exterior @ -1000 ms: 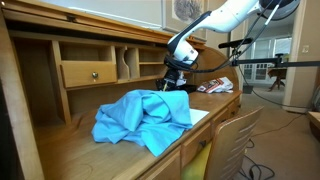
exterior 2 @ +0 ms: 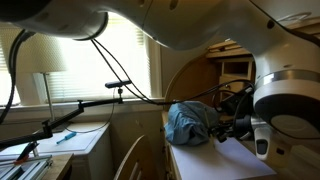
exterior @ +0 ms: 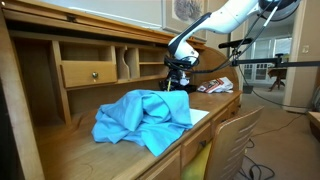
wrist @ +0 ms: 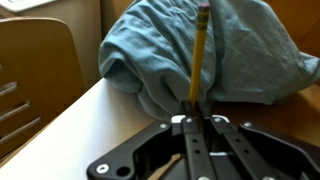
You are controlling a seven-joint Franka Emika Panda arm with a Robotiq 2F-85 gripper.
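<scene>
A yellow pencil [wrist: 199, 55] stands out from the fingertips of my gripper in the wrist view, its pinkish eraser end pointing away. The gripper is shut on it, and its lower part is hidden among the black fingers. Beyond the pencil lies a crumpled blue cloth [wrist: 150, 50], which exterior view 1 shows as a blue heap [exterior: 145, 120] on the desk. There, the gripper [exterior: 175, 85] is small and dark, above the desk behind the cloth. A white sheet [exterior 2: 215, 160] lies flat beside the cloth.
Wooden shelves and a small drawer [exterior: 90, 73] line the back of the desk. A chair [exterior: 232, 140] stands against the front edge. A red and white bag [exterior: 215, 86] sits farther along the desktop. Bare desktop [exterior: 75, 150] shows left of the cloth.
My gripper has shifted slightly near the far side of the cloth. The cloth, sheet and chair look unmoved.
</scene>
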